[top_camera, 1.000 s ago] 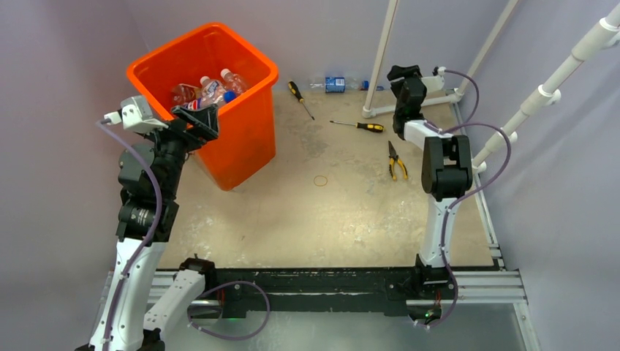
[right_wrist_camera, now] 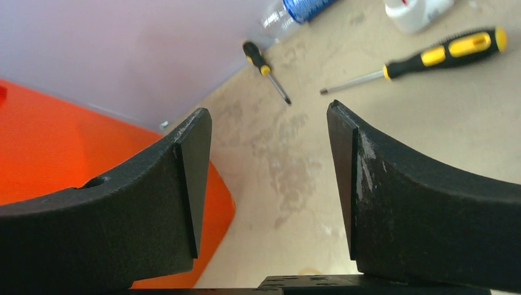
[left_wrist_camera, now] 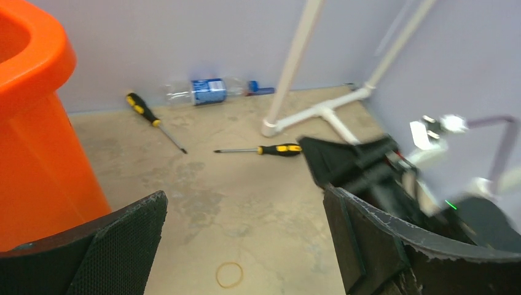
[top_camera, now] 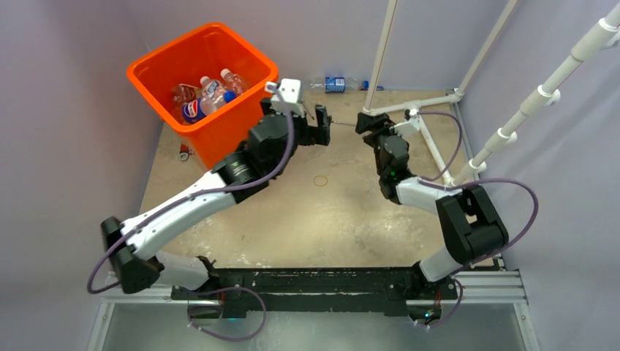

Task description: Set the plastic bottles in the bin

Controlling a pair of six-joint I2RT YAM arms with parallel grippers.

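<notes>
In the orange bin [top_camera: 212,33] at the back left, several plastic bottles [top_camera: 212,91] lie in a heap. A clear bottle with a blue label [top_camera: 335,85] lies on its side along the back wall; its blue-capped end is by the white pipe in the left wrist view, where the same bottle [left_wrist_camera: 209,91] shows best. My left gripper stands open to the right of the bin, nothing between its fingers. Facing it from the right, my right gripper has its fingers apart and empty. The bottle's end [right_wrist_camera: 282,21] shows beyond it.
Two black-and-yellow screwdrivers [left_wrist_camera: 140,107] [left_wrist_camera: 279,149] lie on the floor in front of the bottle. White pipes [top_camera: 409,106] stand at the back right. A thin yellow ring [top_camera: 320,180] lies mid-floor, and a small red can [top_camera: 184,152] is left of the bin.
My left arm has swung right from over the bin's left side to its right. My right gripper has moved left and forward from the back pipes. The lying bottle has not moved.
</notes>
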